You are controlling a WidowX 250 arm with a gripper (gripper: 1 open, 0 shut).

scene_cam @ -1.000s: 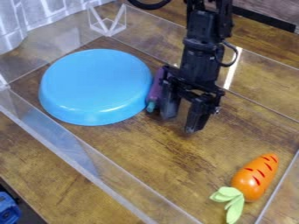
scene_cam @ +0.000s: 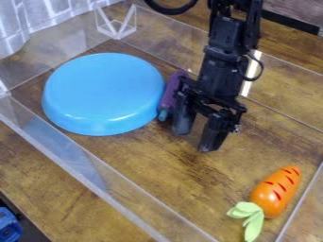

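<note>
My black gripper point(scene_cam: 199, 127) is low over the wooden tray floor, right of an upturned blue bowl point(scene_cam: 101, 93). A purple object point(scene_cam: 171, 87) with a teal lower end lies between the bowl and the gripper, partly hidden by it. The gripper's fingers stand open and empty. An orange toy carrot point(scene_cam: 274, 192) with green leaves lies at the lower right.
A pale upright object stands behind the arm on its right. Clear tray walls point(scene_cam: 51, 151) edge the area. The floor in front of the gripper is bare.
The arm and gripper have shifted very slightly. The bowl and carrot stay in place.
</note>
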